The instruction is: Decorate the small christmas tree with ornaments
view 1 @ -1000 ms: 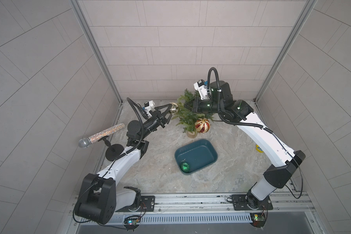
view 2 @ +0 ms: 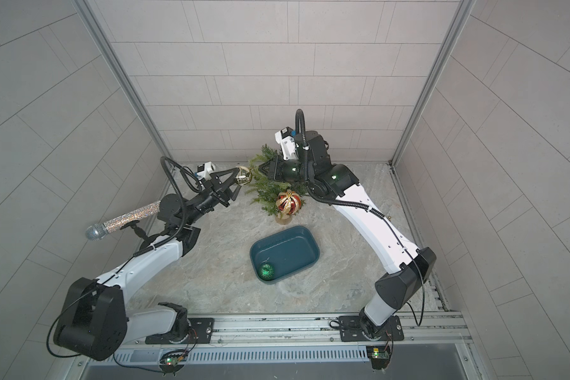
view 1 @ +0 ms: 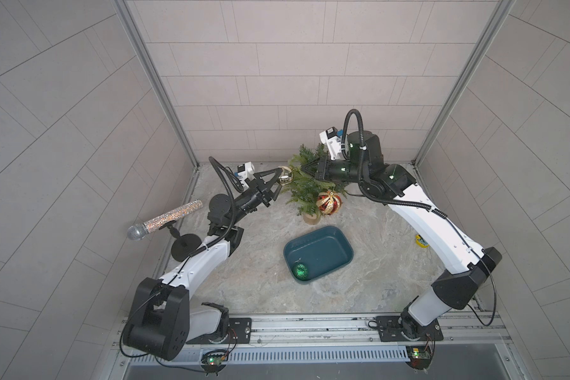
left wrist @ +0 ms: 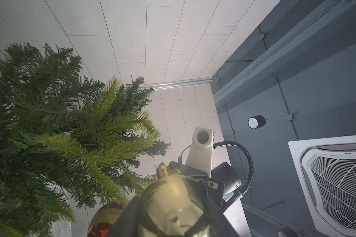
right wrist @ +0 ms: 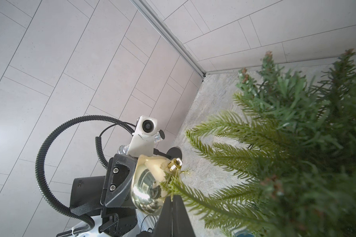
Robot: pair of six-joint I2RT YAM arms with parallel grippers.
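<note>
A shiny gold ball (view 1: 286, 175) sits at the left side of the small green tree (view 1: 305, 188), with my left gripper shut on it. In the right wrist view, the gold ball's cap (right wrist: 175, 164) faces a light green branch tip (right wrist: 182, 189). My right gripper is shut beside the ball, its fingertips close to that branch; nothing clearly shows between them, and any thin loop there is too small to tell. A red and gold ball (view 2: 288, 202) hangs low on the tree's front. One green glittery ball (view 1: 300, 271) lies in the blue bin (view 1: 338, 235).
The blue bin stands in front of the tree's base (view 1: 311, 218). A sparkly microphone (view 1: 171, 217) on a stand rises at the left. A small yellow item (view 1: 421, 240) lies under the right arm. The front table is mostly clear.
Both grippers have shifted slightly to the right over the last second, the gold ball moving along with the left one. The red and gold ball has stayed in about the same place.
</note>
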